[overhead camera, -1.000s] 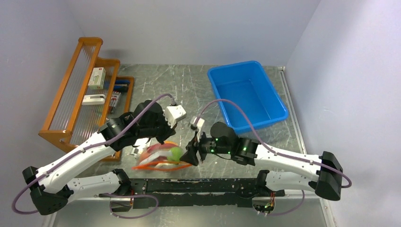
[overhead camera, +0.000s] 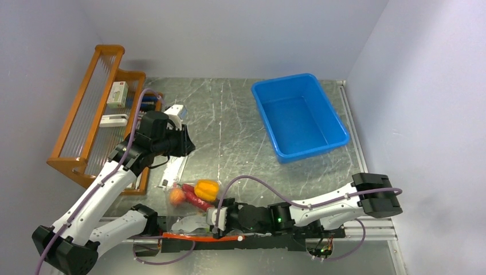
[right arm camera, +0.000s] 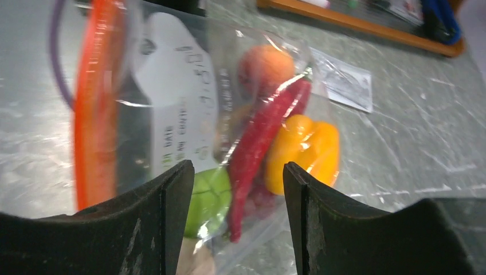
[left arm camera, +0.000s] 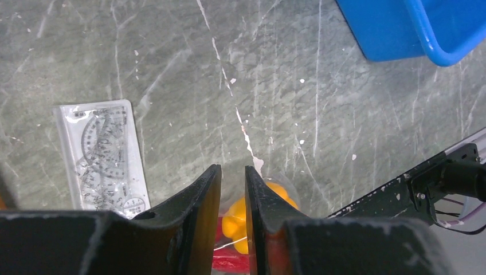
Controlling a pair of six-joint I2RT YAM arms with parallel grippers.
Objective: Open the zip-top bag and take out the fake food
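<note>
A clear zip top bag with an orange zip strip [overhead camera: 195, 236] lies flat at the table's front edge, the strip toward the front. Inside it show a yellow pepper [overhead camera: 206, 189], red chilis [right arm camera: 258, 137], an orange fruit [right arm camera: 268, 65] and a green piece [right arm camera: 209, 197]. My right gripper is open just over the bag, with nothing held between its fingers. Whether the bag's mouth is parted cannot be told. Farther back and to the left, my left gripper stands part open above bare table, empty.
An empty blue bin [overhead camera: 298, 114] stands at the back right. A wooden shelf rack [overhead camera: 109, 109] takes up the left side. Near it lies a flat packet with a ruler set [left arm camera: 104, 157]. The middle of the table is clear.
The bag, earlier bunched beneath both grippers, has moved toward the front edge and lies flat. My left gripper has drawn back to the left; the right has come forward over the bag.
</note>
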